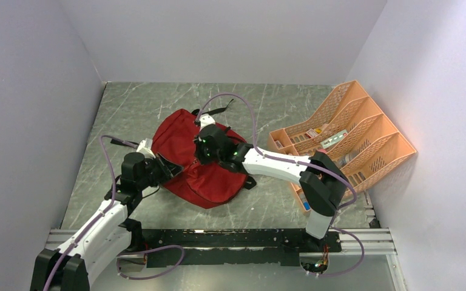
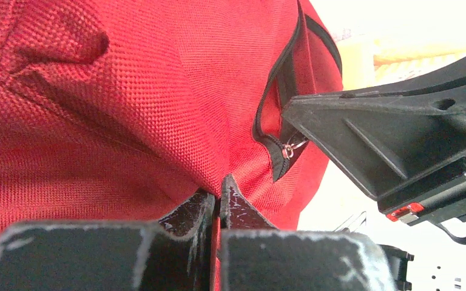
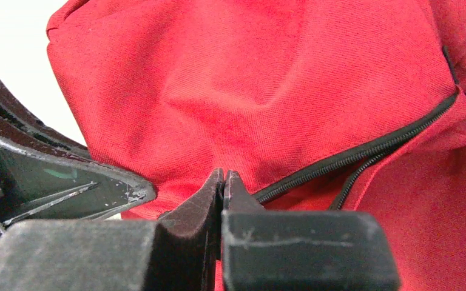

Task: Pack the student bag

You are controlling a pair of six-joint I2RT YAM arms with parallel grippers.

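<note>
The red bag [image 1: 218,183] lies on the table under both arms. In the left wrist view its cloth [image 2: 158,109] runs in a fold into my left gripper, which is shut on it. A black zipper with a metal pull [image 2: 287,150] curves along the bag just beyond, near the dark tip of the other gripper. My right gripper is shut over the bag; nothing shows clearly between its fingertips. Beside them, a black zipper [image 3: 364,151] runs up to the right, its two tooth rows parted with red cloth between.
An orange divided organizer [image 1: 394,142] holding small items, including a pale green-white box [image 1: 334,139], stands at the right. Black straps [image 1: 218,110] stick out behind the bag. Bare table [image 1: 285,100] shows at the back and between bag and organizer.
</note>
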